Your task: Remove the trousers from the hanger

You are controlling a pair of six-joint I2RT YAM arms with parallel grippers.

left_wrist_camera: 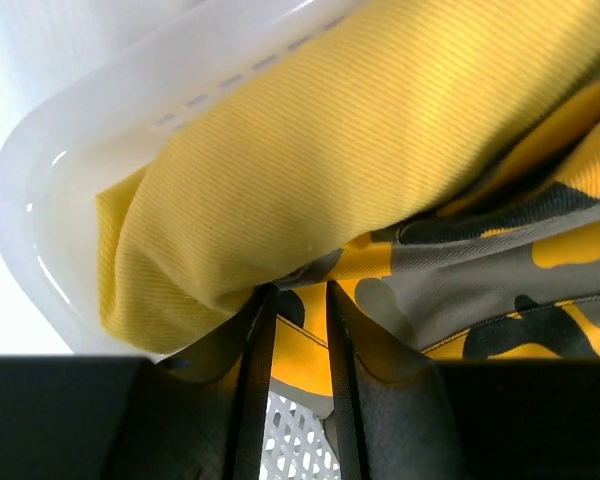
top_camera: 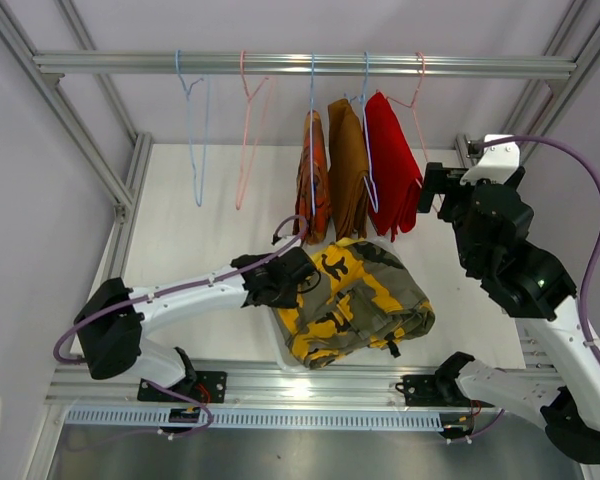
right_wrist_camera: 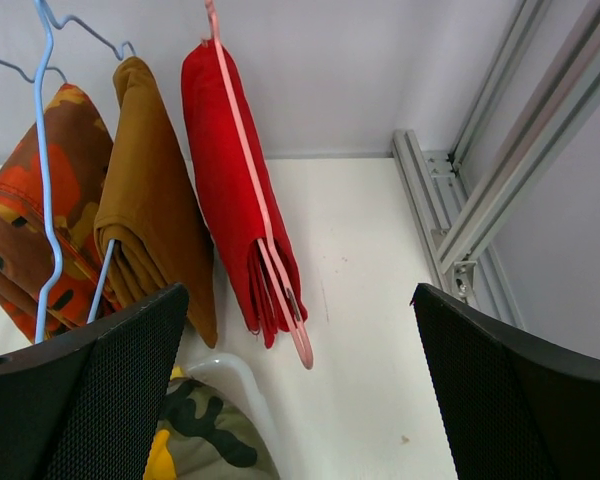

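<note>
Folded trousers hang from hangers on the rail: an orange camouflage pair (top_camera: 312, 175), a brown pair (top_camera: 347, 165) and a red pair (right_wrist_camera: 230, 180). My left gripper is low over the white basket, shut on the edge of the yellow and grey camouflage cloth (left_wrist_camera: 500, 260); how much it grips is hard to see. A yellow ribbed fold (left_wrist_camera: 310, 130) lies beside it. My right gripper stands open and empty in front of the hanging trousers, facing the red pair's pink hanger.
Empty blue (top_camera: 198, 170) and pink (top_camera: 242, 170) hangers hang at the left of the rail (top_camera: 280, 64). The basket (left_wrist_camera: 40, 200) sits below the trousers. The white floor is free at left and right.
</note>
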